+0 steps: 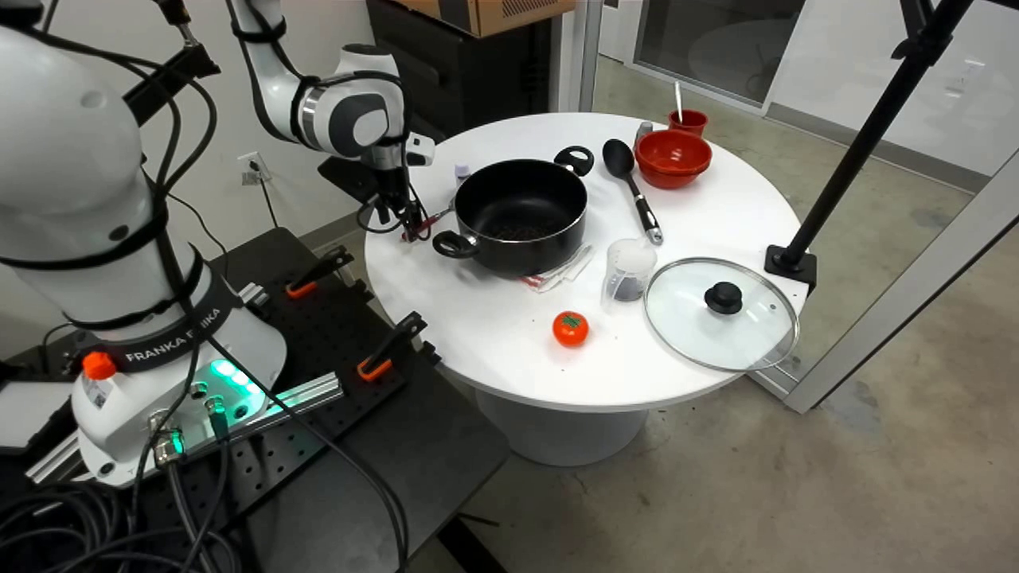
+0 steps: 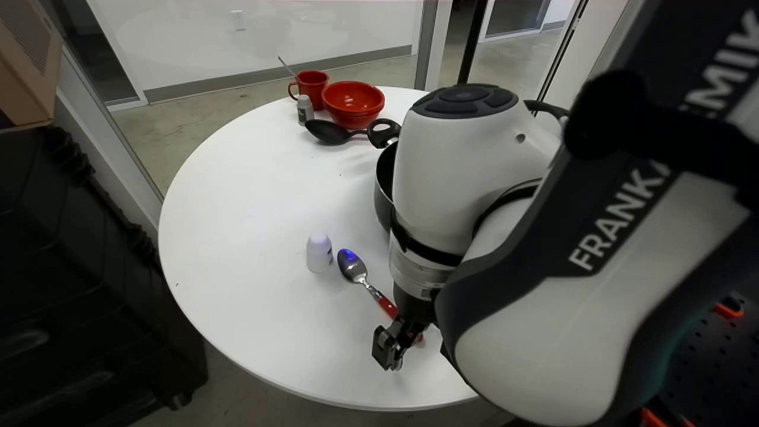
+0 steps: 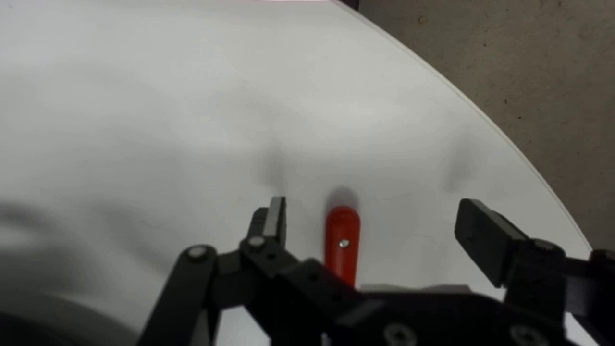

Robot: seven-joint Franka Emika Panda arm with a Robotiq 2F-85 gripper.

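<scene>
A metal spoon (image 2: 354,268) with a red handle lies on the white table (image 2: 235,213), its handle end under my gripper. In the wrist view the rounded tip of that red handle (image 3: 342,242) shows between the wide-apart fingers, nearer the left one. My gripper is open and holds nothing; the rest of the spoon is hidden behind its body there. In exterior view 1 the gripper (image 1: 408,229) is low at the table's left side, left of the black pot (image 1: 521,215).
A small white bottle (image 2: 319,253) stands beside the spoon's bowl. Elsewhere on the table are a tomato (image 1: 570,329), a clear cup (image 1: 628,270), a glass lid (image 1: 688,320), a black ladle (image 1: 634,186) and red bowls (image 1: 673,157). The table edge runs close to the right finger.
</scene>
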